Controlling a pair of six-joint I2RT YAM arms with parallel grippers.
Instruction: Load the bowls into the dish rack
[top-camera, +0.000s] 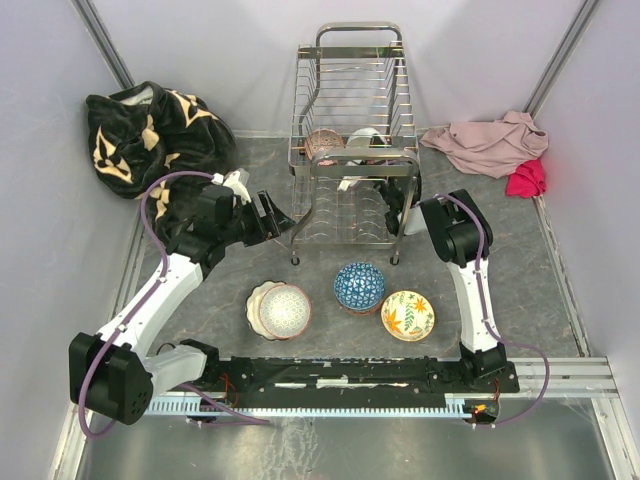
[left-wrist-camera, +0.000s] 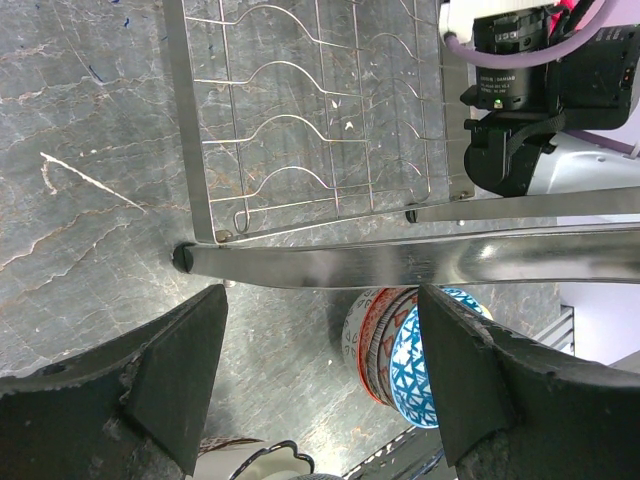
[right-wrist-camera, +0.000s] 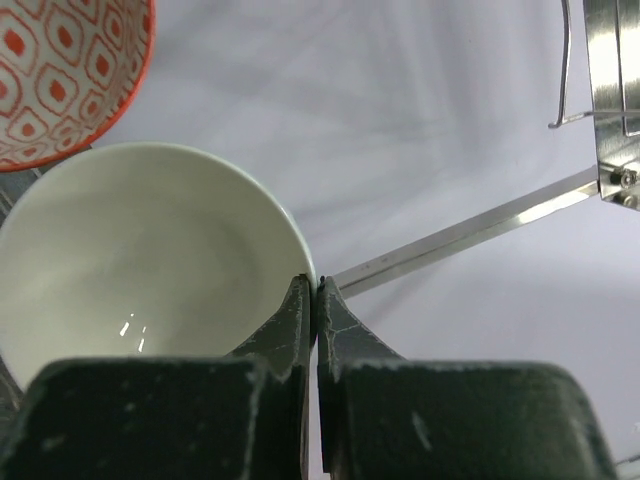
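A two-tier metal dish rack (top-camera: 350, 240) stands at the back centre, holding a patterned red bowl (right-wrist-camera: 60, 70) and a white bowl (right-wrist-camera: 150, 250). My right gripper is inside the rack, shut at the white bowl's rim; whether the rim is between its fingertips is unclear. My left gripper (top-camera: 272, 220) is part open at the rack's left front, empty, above the floor in the left wrist view. In front of the rack lie stacked cream bowls (top-camera: 283, 310), a blue patterned stack (top-camera: 358, 286) and a floral bowl (top-camera: 407, 316).
A dark patterned blanket (top-camera: 150, 140) is heaped at the back left; pink cloths (top-camera: 485, 145) lie at the back right. Rack rails run close beside both grippers. Some bare floor is free at the front sides.
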